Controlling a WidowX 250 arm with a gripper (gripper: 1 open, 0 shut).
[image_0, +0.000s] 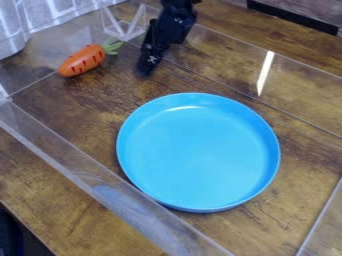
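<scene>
A dark robot gripper (160, 45) hangs at the top centre over the wooden surface, its fingers pointing down and blurred against the dark wood. An orange toy carrot (83, 60) with a green top lies to its left, apart from it. A large blue plate (198, 150) sits in the lower middle. Whether anything is between the fingers is hard to make out.
Clear plastic walls (94, 185) run along the left and lower edges of the work area. White cloth (24, 22) is at the top left. The wood to the right of the gripper and around the plate is clear.
</scene>
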